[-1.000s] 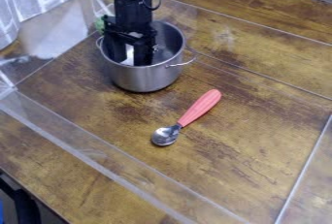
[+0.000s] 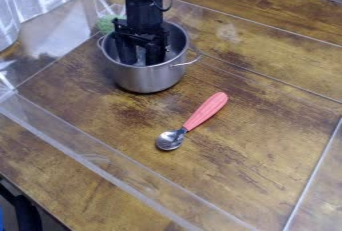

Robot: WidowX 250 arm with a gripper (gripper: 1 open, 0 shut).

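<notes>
My dark gripper [image 2: 142, 40] reaches down into a steel pot [image 2: 148, 75] at the upper left of the camera view; its fingertips are mostly hidden inside the pot, so I cannot tell whether it is open or shut, or on what. A spoon with a pink handle [image 2: 206, 109] and a steel bowl [image 2: 171, 140] lies on the wooden table in front of the pot, to the right.
A green object [image 2: 107, 23] sits behind the pot at the left. Clear plastic edges run along the left and right of the table [image 2: 267, 65]. The table's right and front are otherwise clear.
The gripper has shifted slightly within the pot. The pot and spoon look unmoved.
</notes>
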